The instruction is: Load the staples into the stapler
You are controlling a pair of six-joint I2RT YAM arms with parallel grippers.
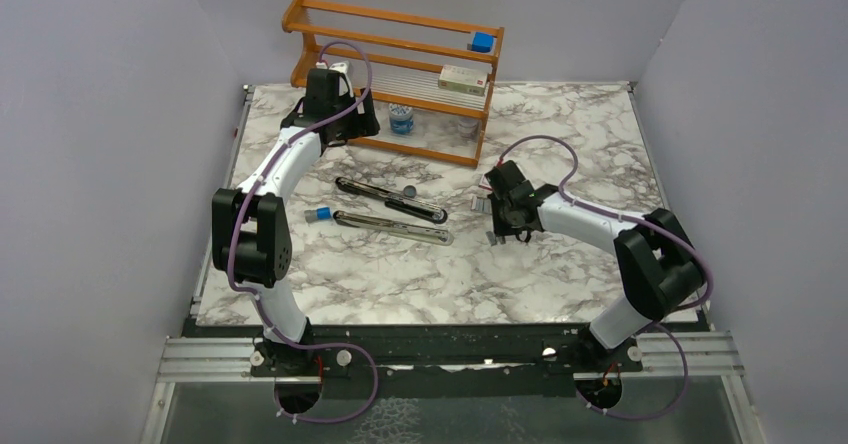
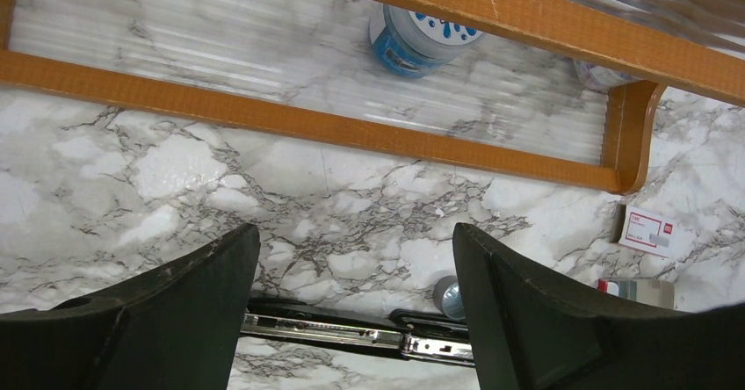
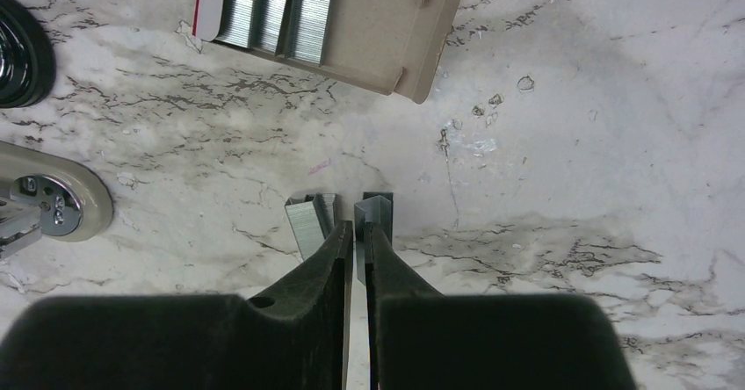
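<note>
Two long staplers lie opened out flat on the marble table: a black one (image 1: 365, 190) and a beige-green one (image 1: 425, 234) in front of it. My right gripper is low over a short grey staple strip (image 3: 374, 207), its fingers almost together with a narrow gap. Part of that strip shows in the gap, but whether the fingers press on it cannot be made out. Just left of it lies another staple piece (image 3: 307, 227). Farther back is an open staple box (image 3: 373, 21) with staple rows inside. My left gripper is open and empty, above the black stapler.
A wooden rack (image 1: 400, 102) stands along the back, with a blue-labelled jar (image 2: 408, 47) inside. A small round metal piece (image 2: 449, 297) is beside the black stapler, and a blue-ended item (image 1: 318, 214) lies at the left. The front of the table is clear.
</note>
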